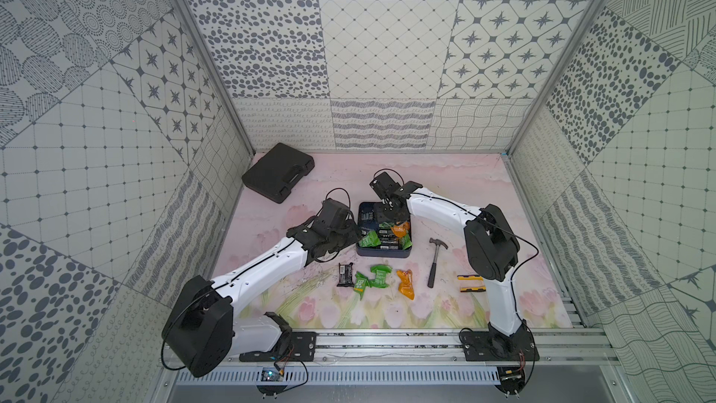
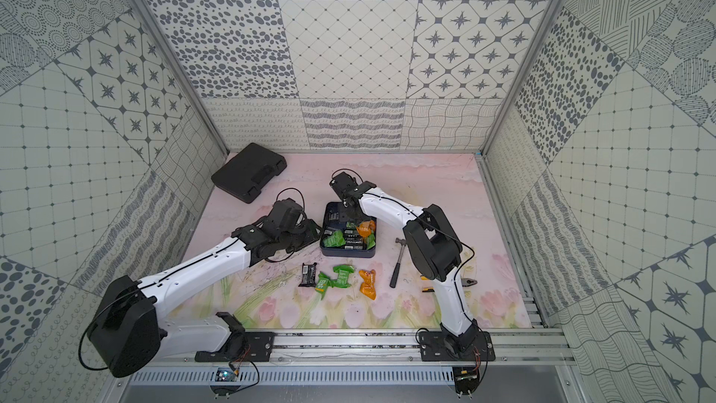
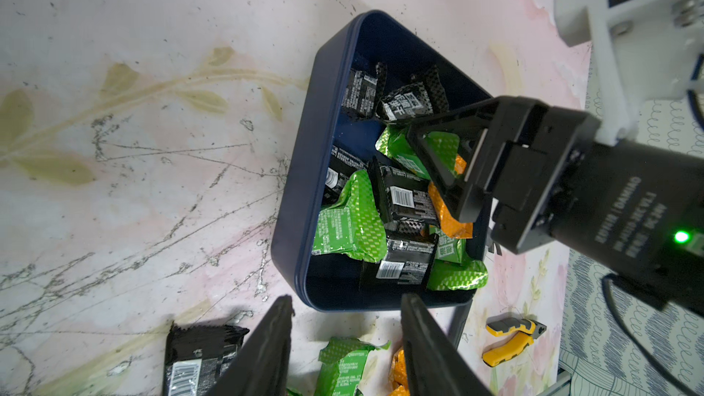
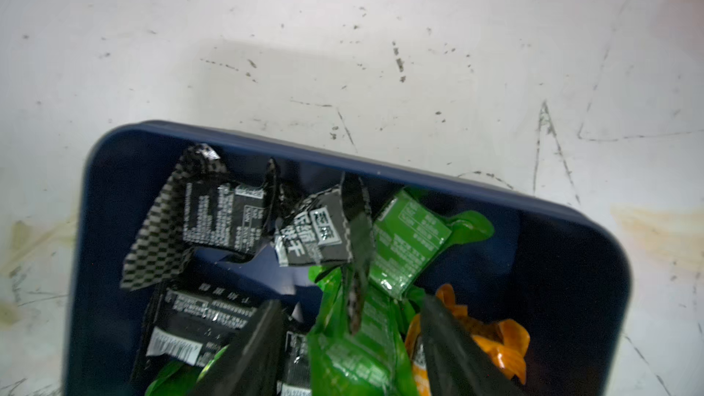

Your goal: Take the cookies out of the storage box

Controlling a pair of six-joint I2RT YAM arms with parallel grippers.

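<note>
The dark blue storage box [image 3: 292, 228] holds black, green and orange cookie packets, including a black packet [image 4: 220, 214], a green packet [image 4: 407, 242] and an orange packet [image 4: 498, 344]. In the right wrist view my right gripper is over the box, fingers apart above green and black packets; whether it touches them is unclear. My left gripper stands open at the box's near left, above the table, with loose packets seen beyond its fingers.
Loose black [image 1: 344, 274], green [image 1: 379, 276] and orange [image 1: 405, 283] packets lie before the box. A hammer [image 1: 432, 272] and pliers [image 3: 506, 348] lie right, a black case [image 1: 277, 171] back left. The back table is fairly clear.
</note>
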